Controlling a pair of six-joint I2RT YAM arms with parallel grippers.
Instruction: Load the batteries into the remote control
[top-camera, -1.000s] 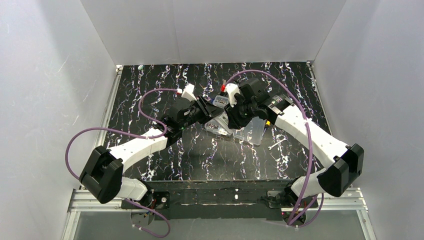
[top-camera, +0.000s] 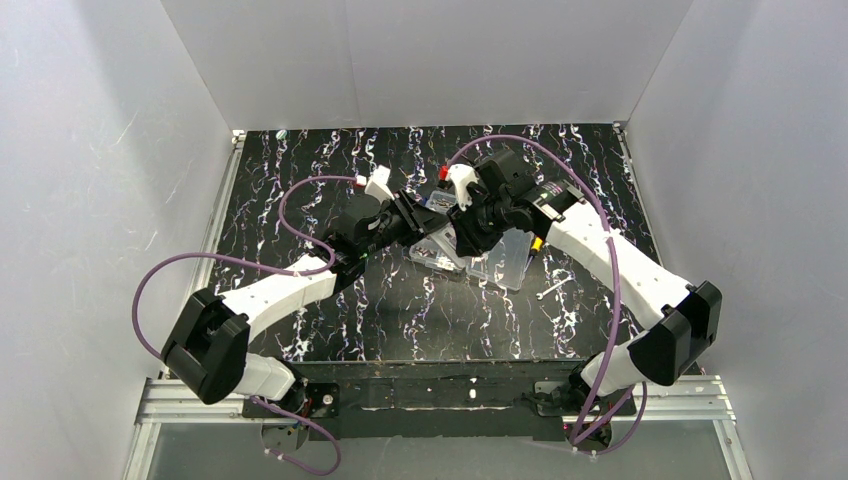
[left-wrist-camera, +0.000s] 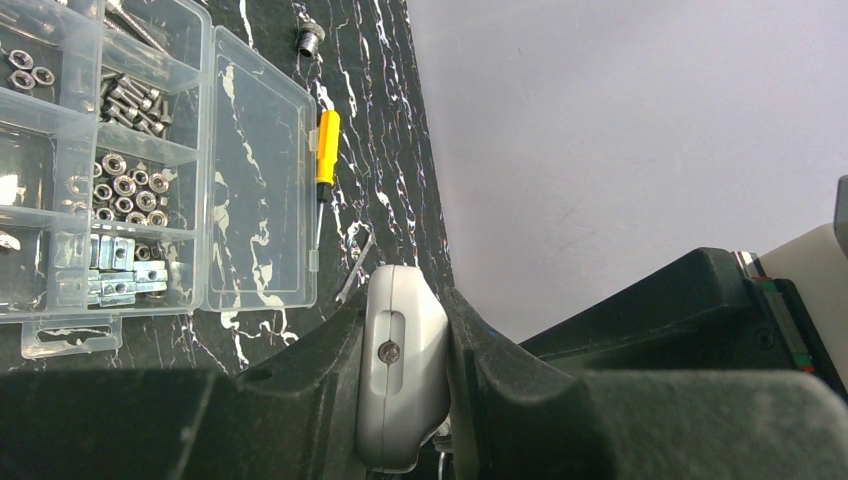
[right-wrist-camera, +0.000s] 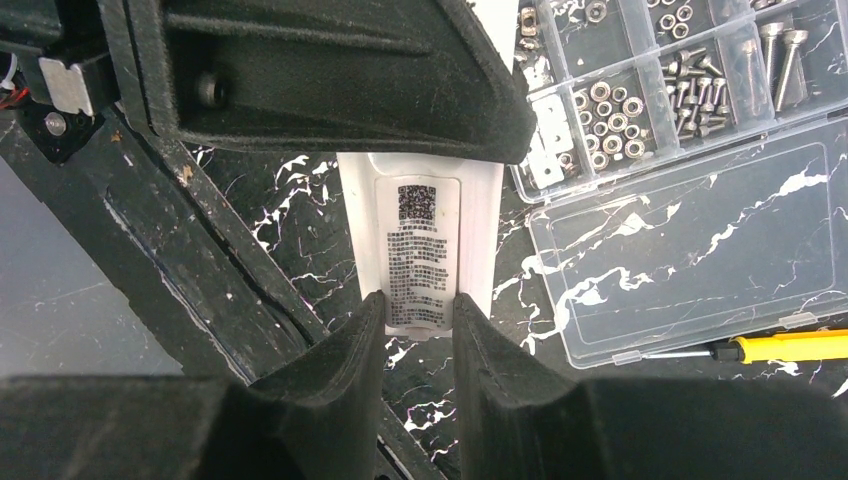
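Observation:
The white remote control (right-wrist-camera: 480, 240) is clamped in my left gripper, above the table. In the left wrist view its narrow end, with a small screw, points toward the camera. A black left finger (right-wrist-camera: 340, 80) lies across the remote's upper part in the right wrist view. Below that finger a white battery cover (right-wrist-camera: 418, 260) with printed text lies along the remote's back. My right gripper is shut on the cover near its lower end, one fingertip at each side. Whether the cover sits flush cannot be told. No batteries can be seen.
Under the grippers lies a clear compartment box (left-wrist-camera: 205, 190) of nuts and bolts, its lid open. A yellow screwdriver (left-wrist-camera: 327, 150) rests beside the lid. A small wrench (top-camera: 554, 288) lies on the right of the table. The front of the table is clear.
The right arm has shifted very slightly, its forearm and elbow edging left and up in the top view. The left arm looks almost still, and both grippers stay together at the remote.

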